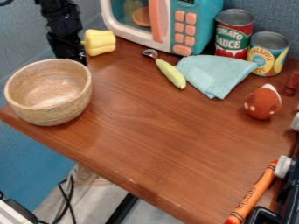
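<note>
My black gripper point(68, 48) is at the upper left, low behind the wooden bowl point(47, 94), right beside a yellow object point(100, 42) that sits left of the toy microwave. Its fingers are dark and small in the view, so I cannot tell whether they are open or shut, or whether they touch the yellow object.
The microwave point(158, 22), cans point(233, 35), blue cloth point(214, 74), yellow-green-handled utensil point(172, 73), red round toy point(263, 103) and orange crayon point(257, 192) ring the table point(158, 140). The middle and front of the wood are clear.
</note>
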